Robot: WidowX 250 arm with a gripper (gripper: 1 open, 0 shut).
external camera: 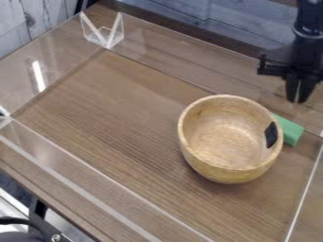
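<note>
A wooden bowl [210, 156] with a dark patch on its right inner rim sits right of the table's middle. Against its right side lies a green block [289, 130] on the table. My gripper [293, 93] hangs at the upper right, above and behind the block and apart from it, shut, with nothing visible between its fingers.
The wooden table [101, 123] is clear on the left and in front of the bowl. A clear plastic piece [102, 26] stands at the back left. Dark cables run below the table's front left edge.
</note>
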